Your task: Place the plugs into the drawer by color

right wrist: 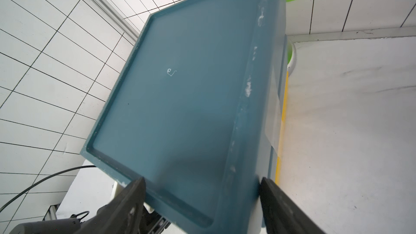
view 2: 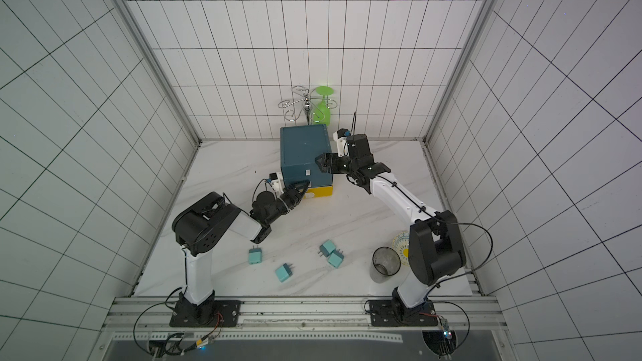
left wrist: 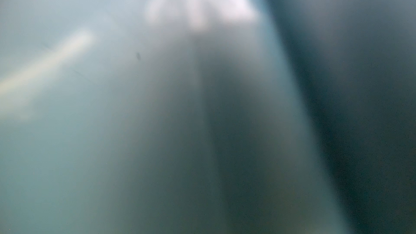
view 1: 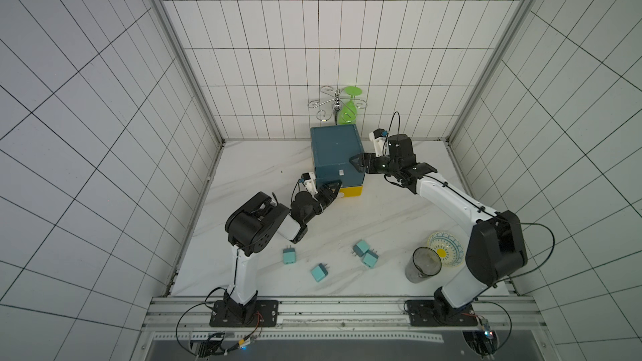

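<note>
A dark teal drawer unit (view 1: 334, 147) with a yellow lower drawer (view 1: 351, 191) stands at the back. My left gripper (view 1: 332, 187) is against its front low down; the left wrist view is a close teal blur, hiding its fingers. My right gripper (view 1: 359, 160) is at the upper right of the unit, fingers either side of a top corner in the right wrist view (right wrist: 201, 195); both fingers look part open, contact unclear. Teal plugs lie on the near table: one (view 1: 289, 256) at left, another (view 1: 319, 272) centre, and two close together (view 1: 361, 248) at right.
A grey cup (view 1: 421, 264) and patterned plate (view 1: 451, 244) stand near the right arm's base. A metal rack (view 1: 321, 103) with a green object (view 1: 349, 110) is behind the unit. Bare table lies left and right of the unit.
</note>
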